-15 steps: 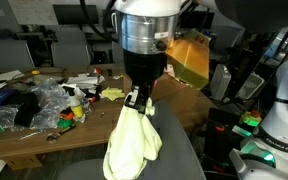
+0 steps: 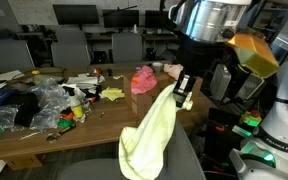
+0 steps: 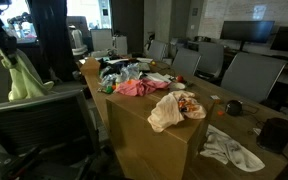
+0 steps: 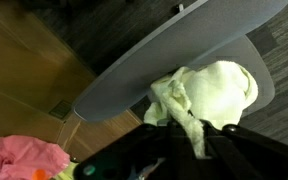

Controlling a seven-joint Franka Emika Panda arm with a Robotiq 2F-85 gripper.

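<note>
A pale yellow-green cloth (image 2: 151, 138) hangs in long folds from my gripper (image 2: 181, 91), which is shut on its top end. In the wrist view the bunched cloth (image 4: 206, 95) spreads out below the fingers, over a grey chair back (image 4: 174, 45). From the second exterior view, the cloth (image 3: 24, 78) dangles at the far left above a dark chair (image 3: 49, 125). The fingertips themselves are dark and partly hidden by the fabric.
On the wooden table (image 2: 106, 129) lie clear plastic bags (image 2: 44, 107), a white bottle (image 2: 76, 106), and a pink cloth (image 2: 143, 80). A cardboard box (image 2: 144, 103) stands near the table's edge. Another chair (image 2: 73, 53) is behind the table.
My gripper has moved right across the first exterior view, still holding the cloth. The cloth has swung along, now slanting down to the left.
</note>
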